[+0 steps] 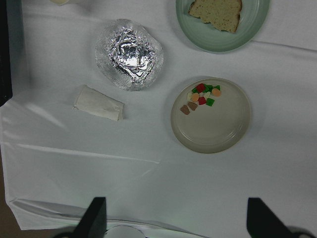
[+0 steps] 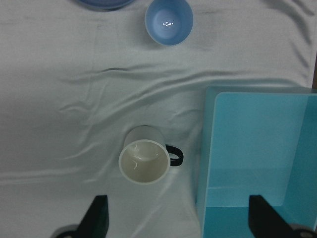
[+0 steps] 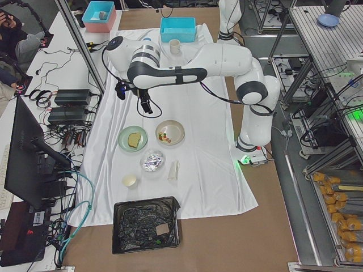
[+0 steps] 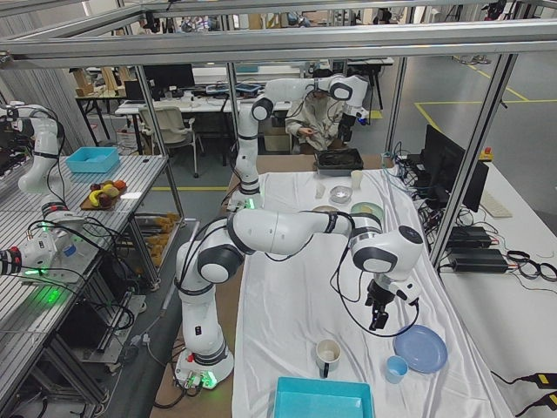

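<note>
A green plate (image 1: 257, 20) holds a bread slice (image 1: 215, 11). A beige plate (image 1: 210, 129) carries several small coloured pieces (image 1: 200, 98). Nearby lie a foil-filled clear bowl (image 1: 130, 54) and a folded napkin (image 1: 99, 103). In the right wrist view are a white mug (image 2: 144, 161), a blue cup (image 2: 168, 20), a blue plate (image 2: 104, 4) and a turquoise bin (image 2: 257, 139). My left gripper hovers open above the cloth. My right gripper is open above the mug and bin, nothing between its fingers.
A black lined bin (image 3: 144, 215) stands at one end of the white cloth (image 3: 210, 170), with a monitor and cables on the side table alongside. Bare cloth lies around the plates.
</note>
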